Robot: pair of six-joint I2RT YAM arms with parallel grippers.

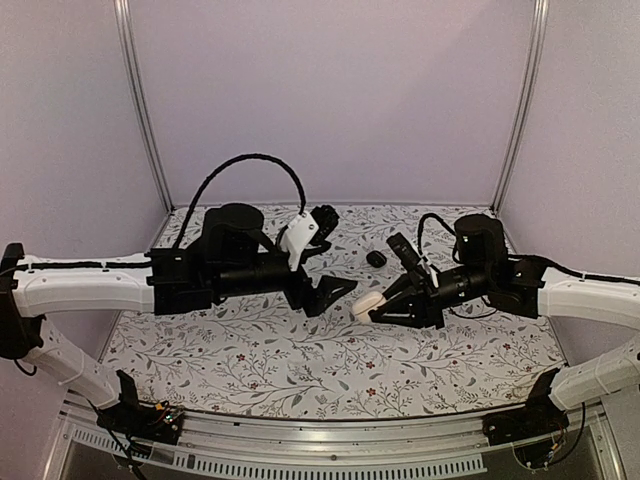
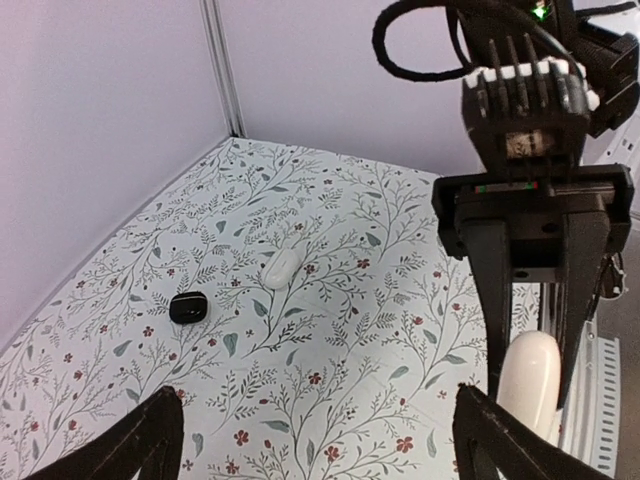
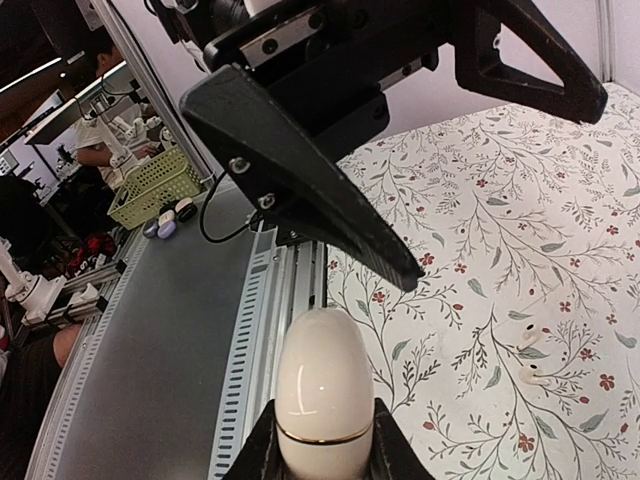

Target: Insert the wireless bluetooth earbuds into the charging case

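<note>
My right gripper (image 1: pixel 385 310) is shut on the white charging case (image 1: pixel 367 305), which stands upright between its fingers in the right wrist view (image 3: pixel 323 385), a thin seam round it. My left gripper (image 1: pixel 330 295) is open and empty, just left of the case, its fingertips apart at the bottom of the left wrist view, where the case (image 2: pixel 530 380) shows at the lower right. Two small pale pieces (image 3: pixel 532 350), possibly earbuds, lie on the floral mat in the right wrist view.
A small black box (image 1: pixel 376 258) lies at the back of the mat (image 1: pixel 250 370), with a white oblong piece (image 2: pixel 283 268) near it in the left wrist view. The front of the mat is clear.
</note>
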